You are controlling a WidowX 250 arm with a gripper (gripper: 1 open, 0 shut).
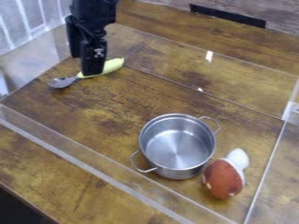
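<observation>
My black gripper (86,58) hangs at the back left, open, above a pale green long object (107,66) and a metal spoon (63,81) lying on the wooden table. A steel pot (177,144) with two wire handles stands right of centre, nearer the front. Whether the gripper touches the green object is not clear.
A red-brown and white round object (223,178) lies right of the pot, with a small white piece behind it. Clear plastic walls edge the work area. The middle of the wooden table (105,122) is bare.
</observation>
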